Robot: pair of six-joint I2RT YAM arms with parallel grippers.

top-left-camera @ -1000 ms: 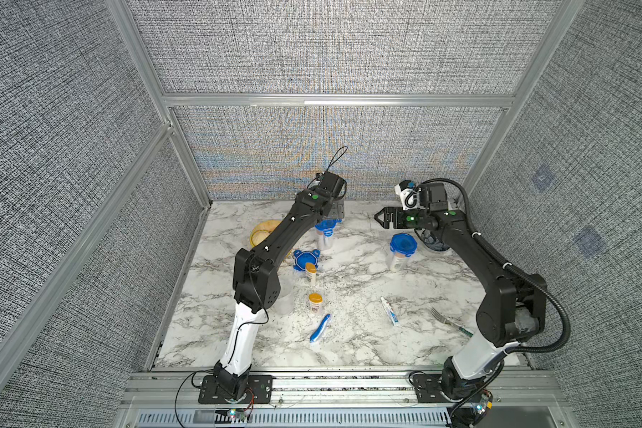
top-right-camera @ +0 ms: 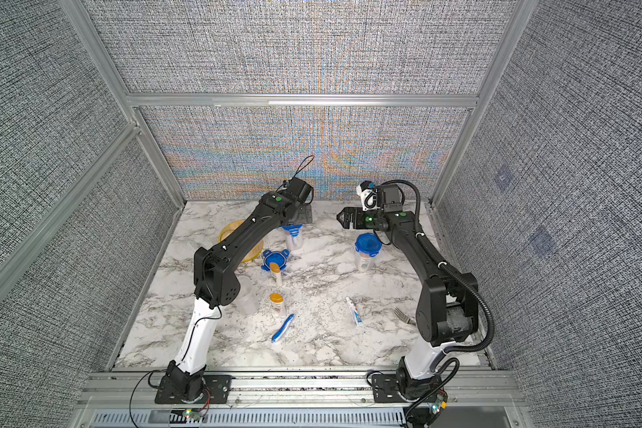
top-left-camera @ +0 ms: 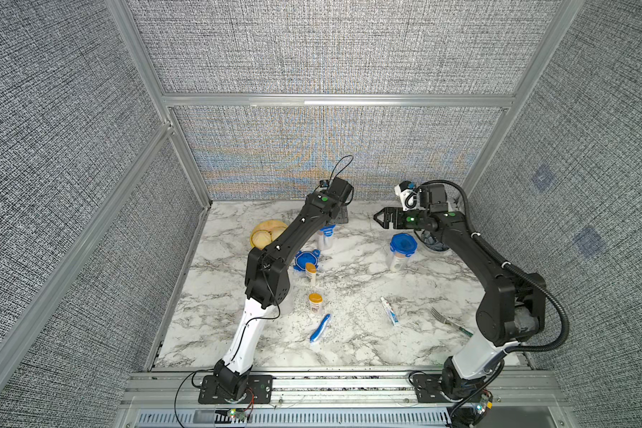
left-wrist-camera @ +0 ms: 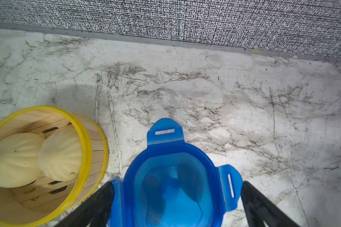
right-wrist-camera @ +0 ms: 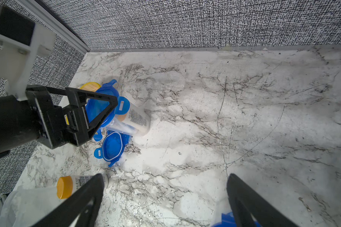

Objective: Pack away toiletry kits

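Note:
My left gripper is open around the blue-lidded container (left-wrist-camera: 170, 174) at the back middle, fingers on either side of its lid. My right gripper is open, high at the back right beside another blue-lidded container (top-left-camera: 403, 244). A loose blue lid (top-left-camera: 306, 259) lies mid-table near two orange-capped bottles (top-left-camera: 315, 299) (top-right-camera: 275, 271). A toothbrush (top-left-camera: 320, 328) and toothpaste tube (top-left-camera: 388, 311) lie toward the front. A clear container (top-right-camera: 245, 298) is partly hidden by the left arm.
A yellow-rimmed steamer (left-wrist-camera: 85, 158) with buns sits left of the left gripper. A fork (top-left-camera: 443, 318) lies front right, and a bowl (top-left-camera: 435, 244) is partly hidden under the right arm. The centre right of the table has free room.
My left arm has moved right and slightly toward the front, with its gripper a little lower over the container. The right arm is practically still.

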